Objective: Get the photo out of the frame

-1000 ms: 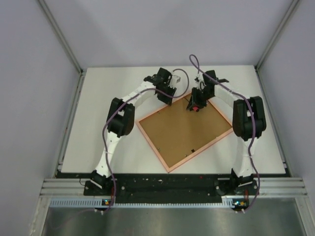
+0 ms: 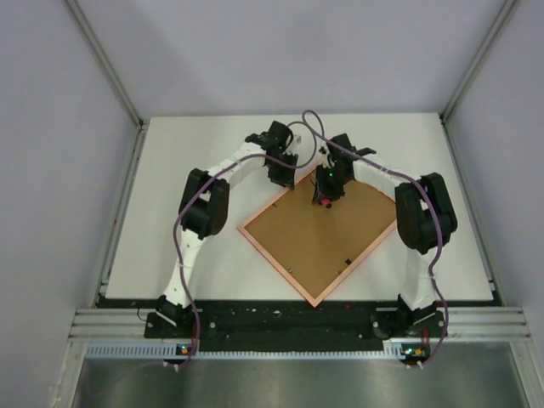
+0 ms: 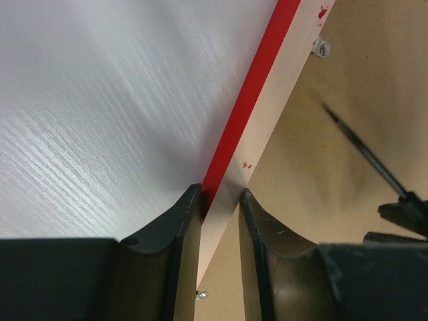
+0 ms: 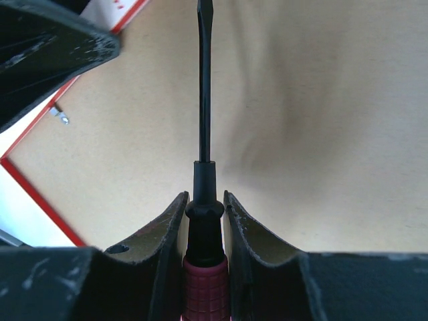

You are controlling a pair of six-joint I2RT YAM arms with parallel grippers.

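The picture frame lies back side up on the table, its pinkish rim (image 2: pixel 277 267) around a brown backing board (image 2: pixel 289 238). My left gripper (image 2: pixel 290 185) straddles the rim near its far corner. In the left wrist view the fingertips sit close against both sides of the rim (image 3: pixel 257 127); whether they press on it is unclear. My right gripper is shut on a screwdriver, around its dark collar below the black shaft (image 4: pixel 204 100). The red handle (image 4: pixel 206 291) shows between the fingers. Its shaft (image 3: pixel 364 152) extends above the backing; contact is not visible.
Small metal fasteners sit along the rim's inner edge, one silver piece (image 3: pixel 322 47) close to the left gripper. The grippers are near each other, with a left finger (image 4: pixel 53 57) at the right wrist view's upper left. White table (image 2: pixel 170 170) is clear on the left.
The frame has turned, its near corner swinging rightward. My right gripper has moved left and nearer with the screwdriver, while my left gripper has shifted only slightly.
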